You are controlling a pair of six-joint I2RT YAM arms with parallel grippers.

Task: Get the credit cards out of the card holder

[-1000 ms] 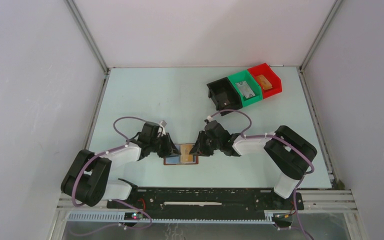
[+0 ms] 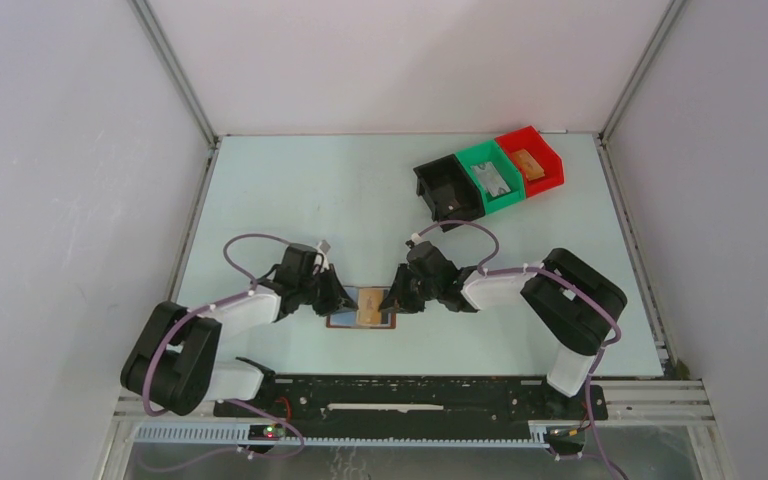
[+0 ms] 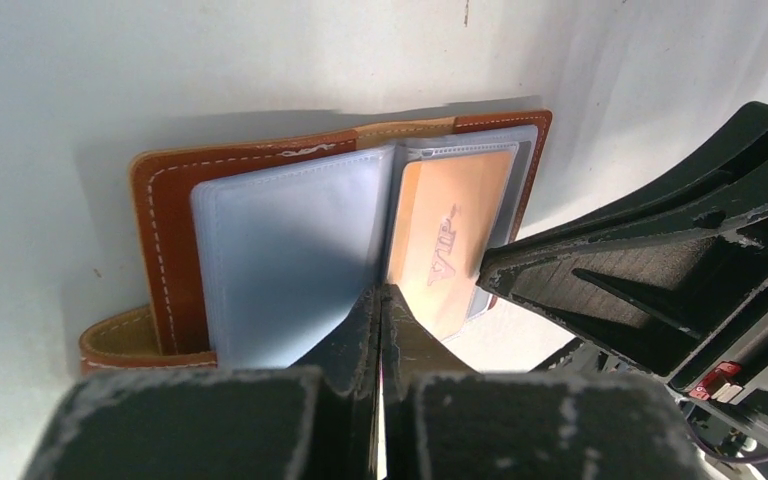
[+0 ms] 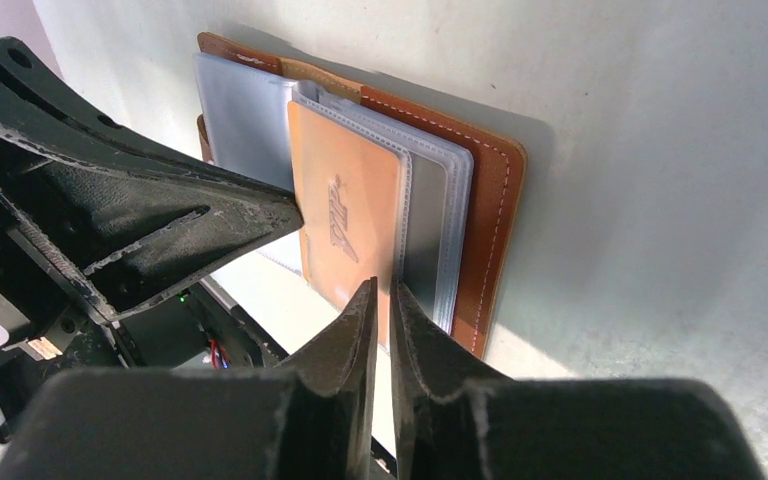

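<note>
The brown card holder (image 3: 175, 245) lies open, with clear sleeves in it. A pale orange card (image 4: 345, 195) sits inside a sleeve on its right half, and bluish sleeves (image 3: 290, 250) cover the left half. My right gripper is shut on the right edge of the orange card's sleeve, which is raised a little over the grey sleeve (image 4: 430, 215) below. The left gripper is shut near the border of the bluish sleeves and the orange card, with nothing clearly visible between its fingertips. The lower part of the holder is hidden behind the grippers.
At the back right stand a black bin (image 2: 425, 185), a green bin (image 2: 508, 200) holding a grey card (image 2: 490, 178) and a red bin (image 2: 554, 165) holding an orange card (image 2: 528, 164). Both arms reach close together over the holder. Elsewhere the table (image 2: 310, 180) is clear.
The right arm has shifted slightly to the left over the last second. The left arm and the holder have moved barely at all. My left gripper closed at the left edge of the orange card but did not catch hold of it.
</note>
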